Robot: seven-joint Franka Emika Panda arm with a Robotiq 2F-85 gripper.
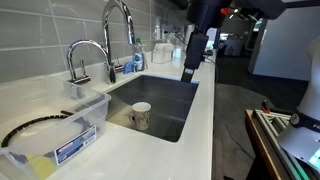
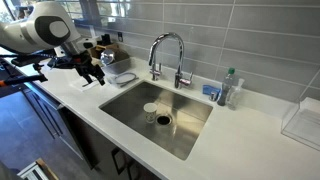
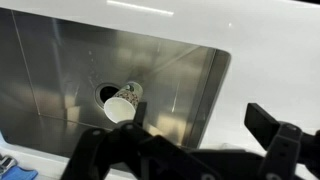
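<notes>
A patterned paper-like cup (image 1: 140, 116) stands in the sink (image 1: 172, 97), close to its left side in exterior view 1. In exterior view 2 the same cup (image 2: 149, 112) sits near the dark drain (image 2: 163, 119). From the wrist view the cup (image 3: 121, 103) shows its pale round end and lies beside the drain. My gripper is open, its two dark fingers wide apart with nothing between them. In exterior view 2 the gripper (image 2: 96, 74) hangs over the counter left of the sink, clear of the cup.
A clear plastic bin (image 1: 45, 135) with a dark cable inside stands on the counter beside the sink. The faucet (image 2: 172, 52) rises behind the basin. Soap bottles (image 2: 237, 95) and a clear plastic box (image 2: 302, 124) are to the right. Front counter (image 2: 150, 150) is bare.
</notes>
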